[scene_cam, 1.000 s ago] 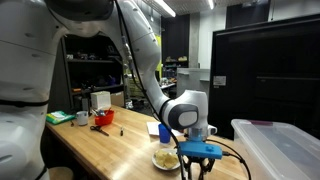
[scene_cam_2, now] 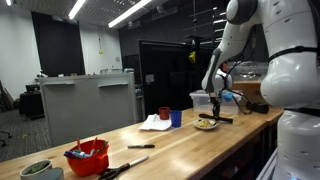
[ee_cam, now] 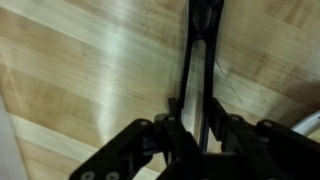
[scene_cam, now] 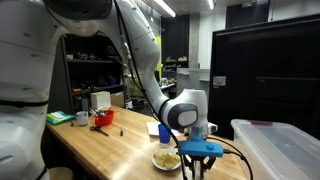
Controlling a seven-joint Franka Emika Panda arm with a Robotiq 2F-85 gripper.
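Note:
A slim black tongs-like utensil (ee_cam: 207,45) shows in the wrist view, with two long arms that meet near the top edge. Its lower end lies between the fingers of my gripper, which is shut on it. Pale wood shows below it and between its arms. In exterior view 1, my gripper (scene_cam: 196,168) is low at the right part of the table, beside a plate (scene_cam: 166,160) with something pale yellow on it. Exterior view 2 shows that plate (scene_cam_2: 206,125) and a dark tool (scene_cam_2: 218,118) next to it, close to the table surface.
A blue cup and a red one (scene_cam_2: 176,118) stand behind the plate. A red basket (scene_cam_2: 87,157), a dark-handled tool (scene_cam_2: 125,167) and a bowl (scene_cam_2: 37,169) lie toward the other end. A large white bin (scene_cam: 280,150) stands right of the arm. The middle of the table has a black marker on it.

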